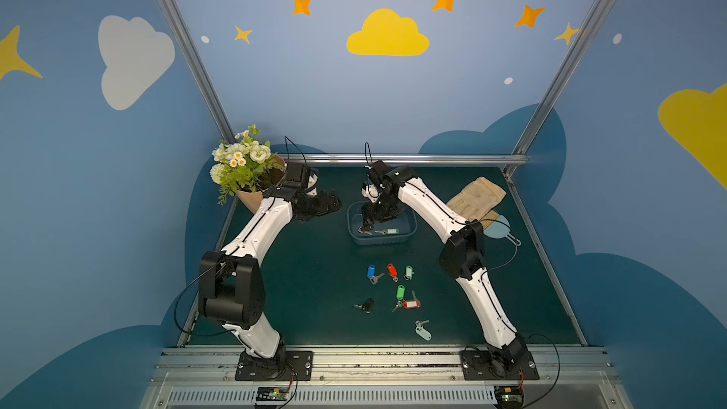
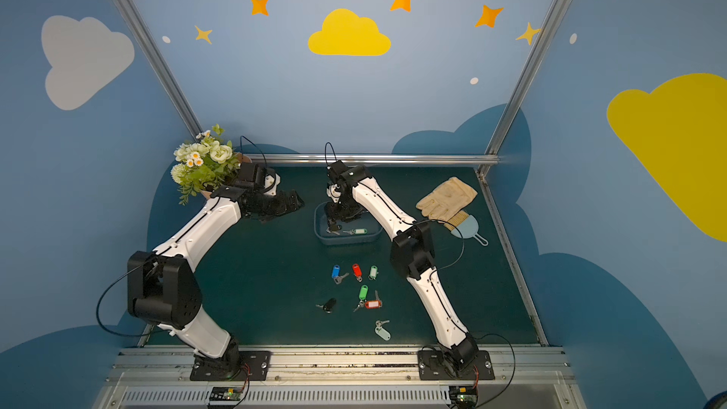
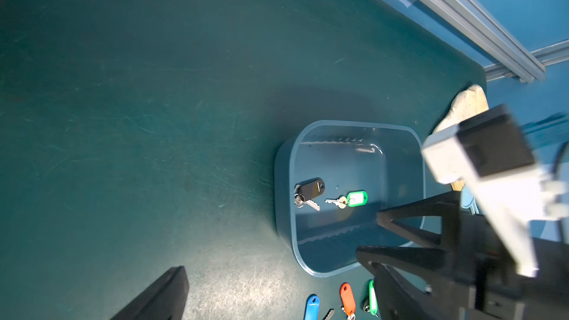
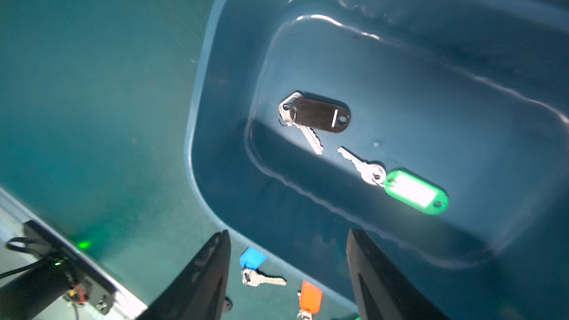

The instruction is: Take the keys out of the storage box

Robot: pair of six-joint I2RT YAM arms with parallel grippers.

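The blue storage box (image 3: 284,201) stands at the middle back of the table. On its floor lie a black-tagged key (image 4: 317,114) and a green-tagged key (image 4: 418,192), apart from each other. My right gripper (image 1: 365,225) hangs over the box, open, with nothing between its fingers; both keys lie ahead of its fingertips in the right wrist view. Left of the box, above bare table, my left gripper (image 1: 333,201) is open and empty. In the top left view the black-tagged key shows just by the right hand, and the green-tagged one shows too.
Several tagged keys lie in front of the box, among them blue (image 1: 371,271), red (image 1: 392,271) and black (image 1: 367,305) ones. A flowerpot (image 1: 250,200) stands back left, beside my left arm. Gloves (image 1: 477,198) and a light-blue dustpan (image 1: 497,228) lie back right.
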